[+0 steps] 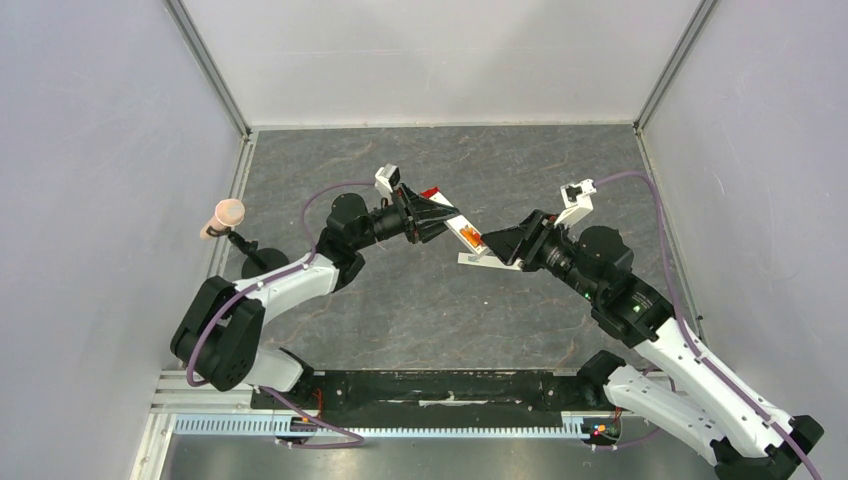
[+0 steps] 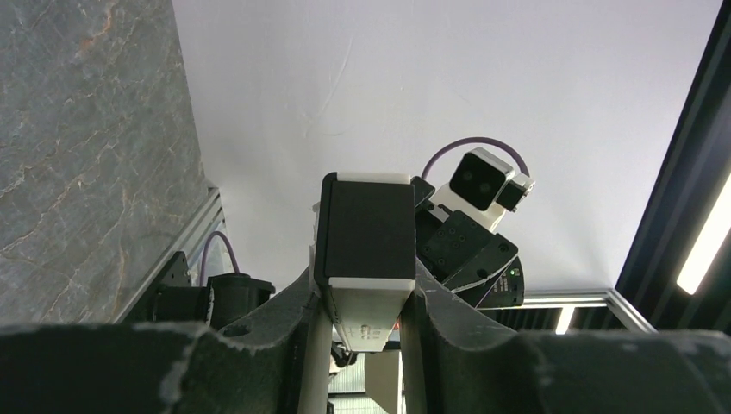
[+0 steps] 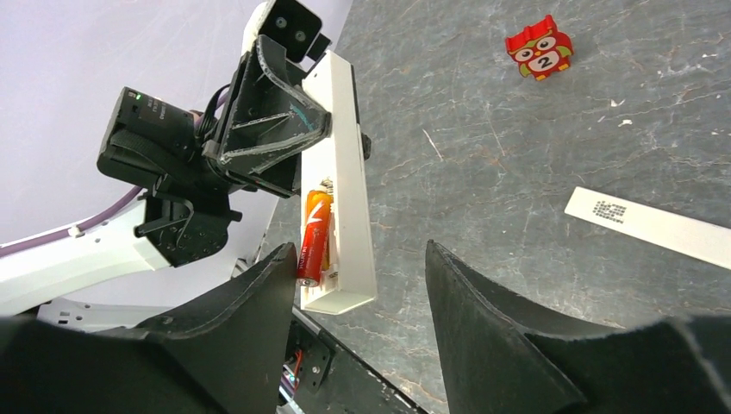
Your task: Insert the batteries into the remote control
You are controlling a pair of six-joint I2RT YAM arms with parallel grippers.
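The white remote (image 1: 456, 226) is held in the air by my left gripper (image 1: 436, 215), shut on it; in the left wrist view its end (image 2: 362, 310) sits between the fingers. In the right wrist view the battery compartment of the remote (image 3: 352, 216) faces out, with a red battery (image 3: 315, 246) and an orange one beside it; whether they are fully seated I cannot tell. My right gripper stands open at the remote's compartment end, its left finger very close to the red battery. A white cover strip (image 3: 646, 226) lies on the floor below.
A red owl block (image 3: 541, 47) lies on the grey floor (image 1: 400, 320) behind the remote. A cup on a black stand (image 1: 225, 215) is at the left wall. The front of the floor is mostly clear.
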